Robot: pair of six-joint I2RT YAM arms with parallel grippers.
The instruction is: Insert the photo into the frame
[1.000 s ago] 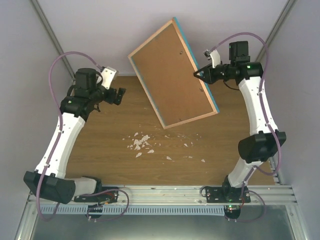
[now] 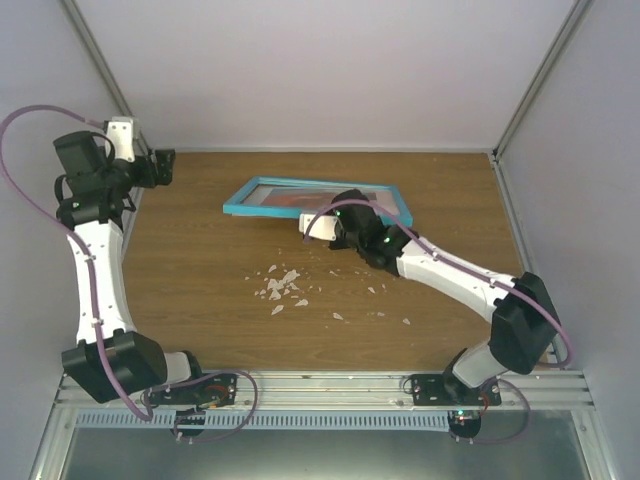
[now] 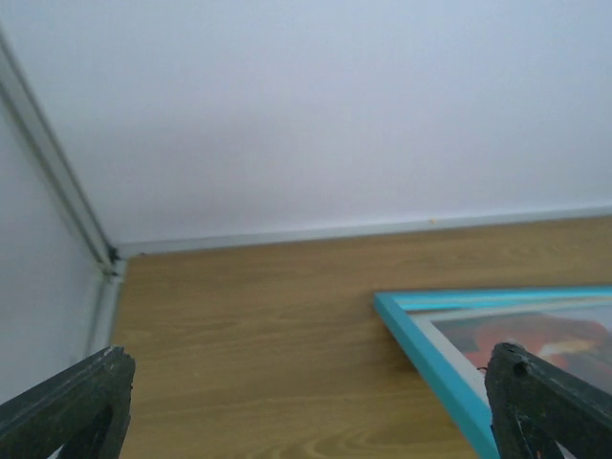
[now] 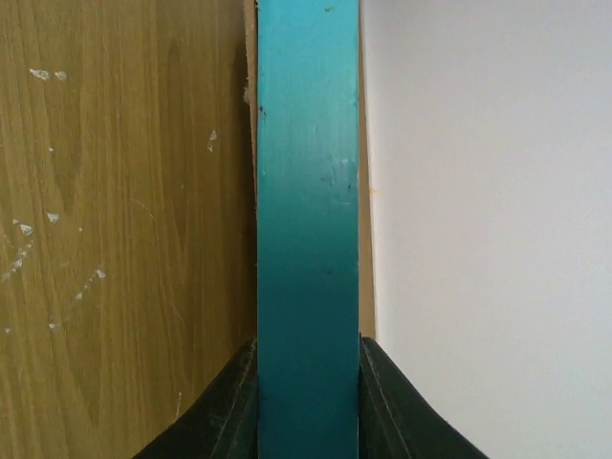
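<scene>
The blue-edged picture frame (image 2: 268, 211) is tilted face up over the back half of the table, its near edge raised. A photo (image 2: 300, 197) with red and dark tones shows inside its border; part of it also appears in the left wrist view. My right gripper (image 2: 335, 240) is shut on the near rim, and in the right wrist view the blue edge (image 4: 308, 229) runs between its fingers. Away at the far left, my left gripper (image 2: 158, 167) stands open with nothing between its fingers. Behind the right gripper, part of the frame is hidden.
Whitish flakes or worn patches (image 2: 283, 284) mark the middle of the wooden table (image 2: 200, 310). White walls enclose the back and sides. The front and left of the tabletop are free.
The frame has turned from showing its brown back to lying face up, held throughout by my right gripper, which came toward the front and left. My left arm swung farther left.
</scene>
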